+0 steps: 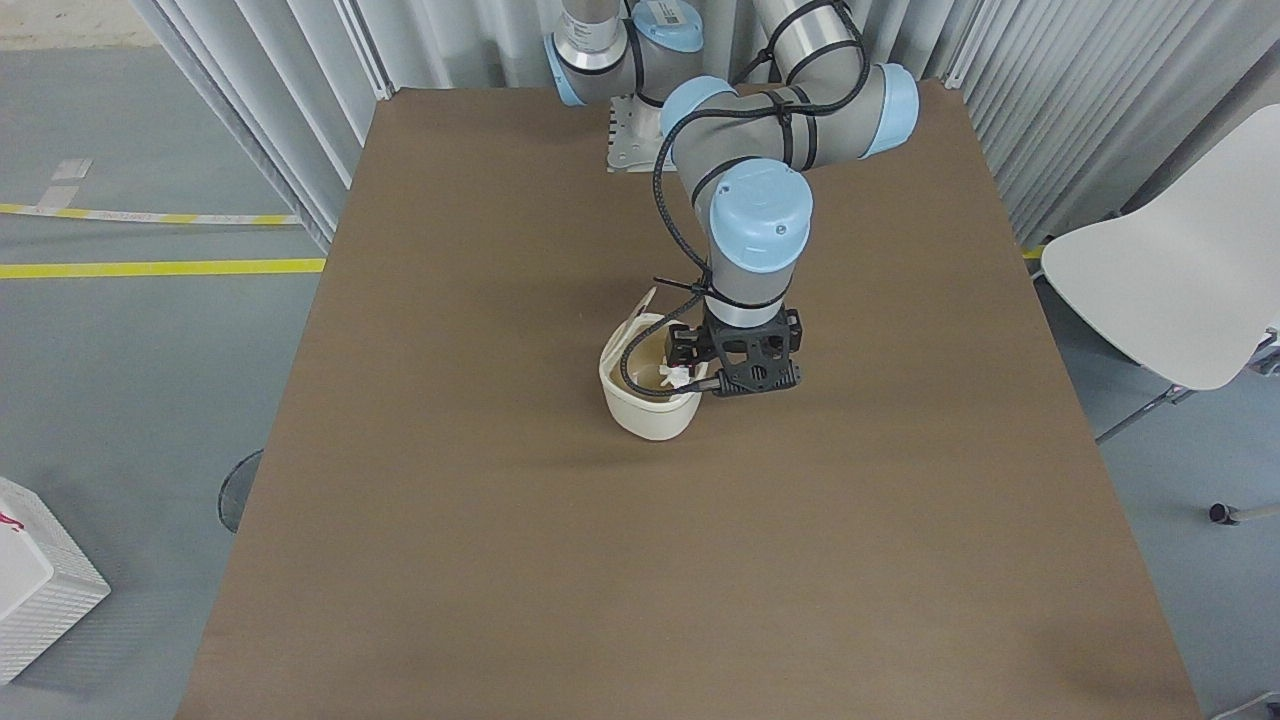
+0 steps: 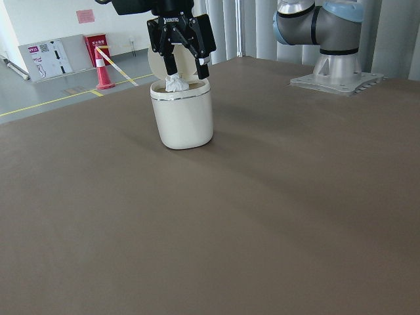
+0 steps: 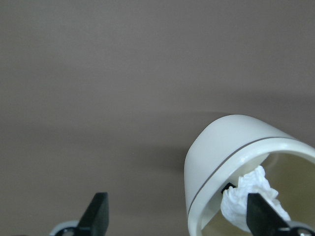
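Note:
A white bin [image 1: 651,420] with its lid [image 2: 159,60] raised stands on the brown table; in the left view [image 2: 182,125] it is upright. A crumpled white tissue [image 3: 242,206] is dropping into the bin at its mouth, with a small dark item partly hidden beside it. My gripper [image 2: 186,67] hangs over the bin's mouth, open, its fingers apart either side of the tissue in the left view. In the wrist view one finger is over bare table and the other over the tissue; neither appears closed on it.
My own arm [image 1: 594,48] on a base plate stands at the back of the table [image 1: 504,504]. The front and sides of the tabletop are clear. A white chair [image 1: 1170,252] stands beside the right edge.

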